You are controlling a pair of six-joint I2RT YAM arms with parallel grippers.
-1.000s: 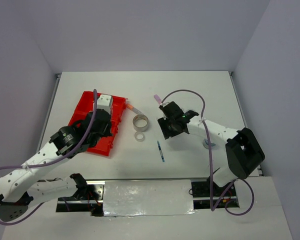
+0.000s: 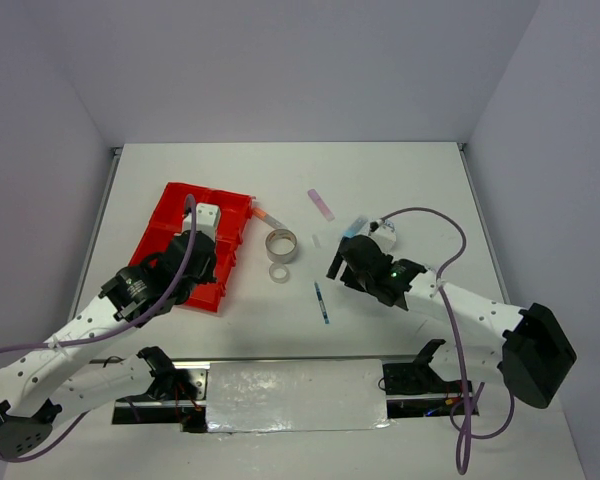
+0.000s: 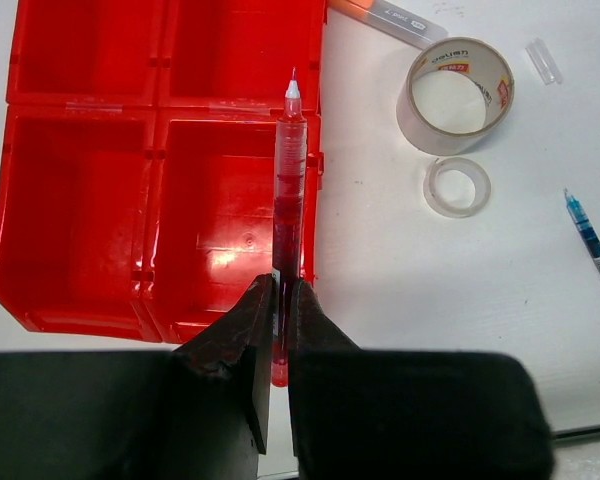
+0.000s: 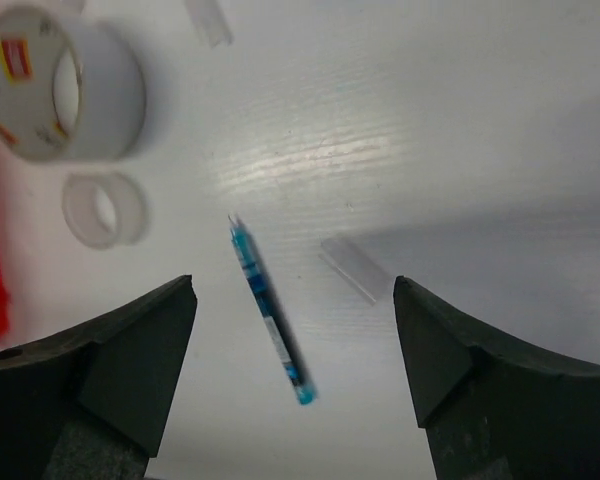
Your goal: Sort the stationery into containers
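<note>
My left gripper is shut on a red pen [image 3: 286,190], held upright in its view over the red divided container [image 3: 80,200]. My right gripper is open above the table, with a blue pen [image 4: 270,320] and a small clear piece [image 4: 355,268] beneath it. A large tape roll [image 2: 281,246] and a small tape roll [image 2: 279,273] lie right of the container. An orange marker [image 2: 267,217], a pink item [image 2: 320,204] and a light blue item [image 2: 355,226] lie farther back.
Grey walls surround the white table [image 2: 240,170]. Its back and front middle have free room. The right arm partly hides things on the right.
My right arm has shifted right and toward the front, uncovering the light blue item. My left arm has moved slightly down in the top view, still with the pen.
</note>
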